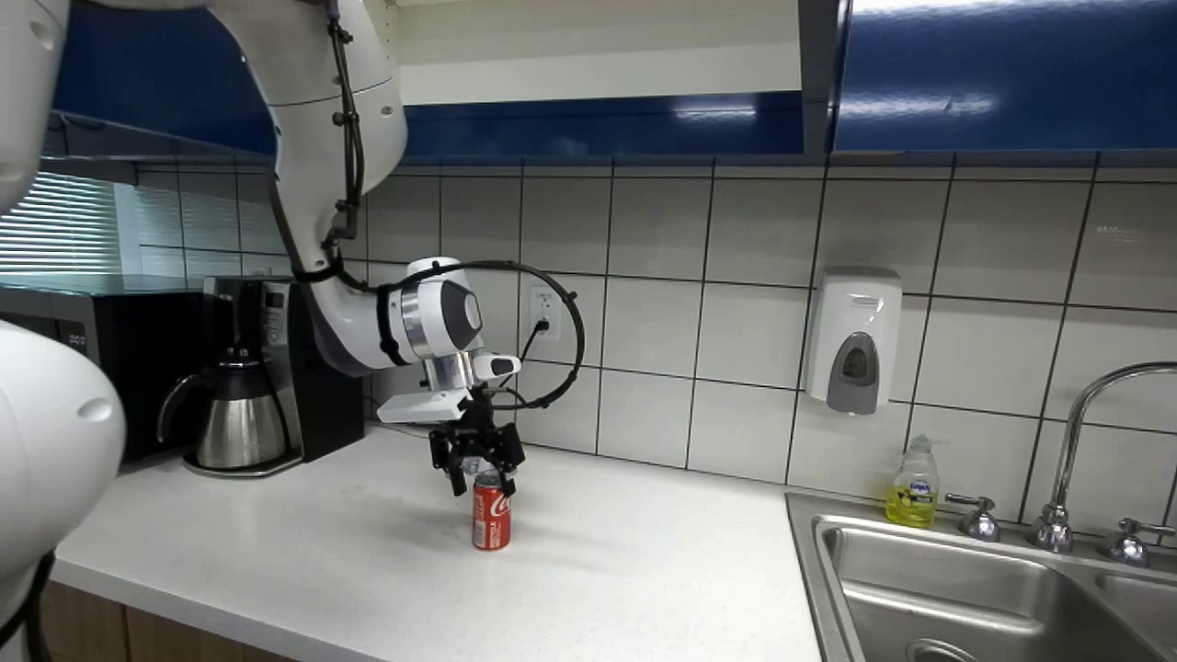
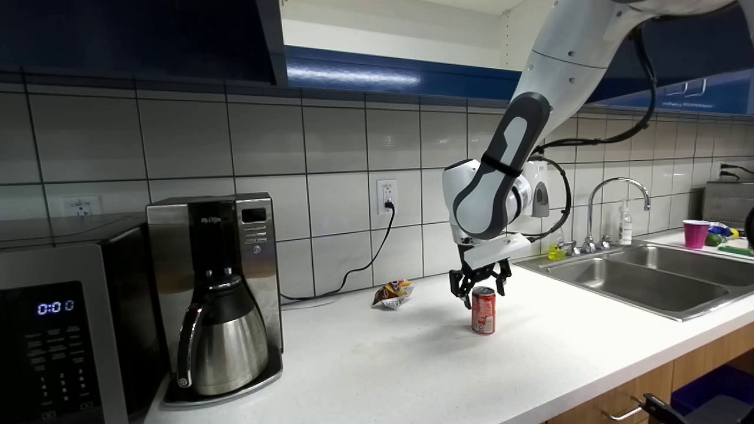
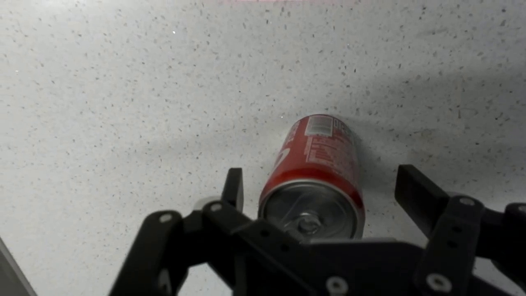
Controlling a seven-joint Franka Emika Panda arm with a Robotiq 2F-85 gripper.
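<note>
A red soda can [image 1: 492, 515] stands upright on the white counter [image 1: 645, 552]. In exterior view 1 my gripper [image 1: 481, 490] is just above it, pointing down, the fingers spread near its top. From the other side, the can [image 2: 483, 312] shows below and between the fingers of my gripper [image 2: 484, 300]. The wrist view has the can [image 3: 320, 158] between the two black fingertips, with gaps on both sides; its silver lid is partly covered by the gripper. My gripper is open and holds nothing.
Toward the wall lies a crumpled snack bag [image 2: 393, 294]. A coffee maker [image 2: 212, 297] and a microwave [image 2: 67, 318] stand at one end, a steel sink [image 1: 971, 596] with a soap bottle [image 1: 914, 485] at the other. The counter around the can is clear.
</note>
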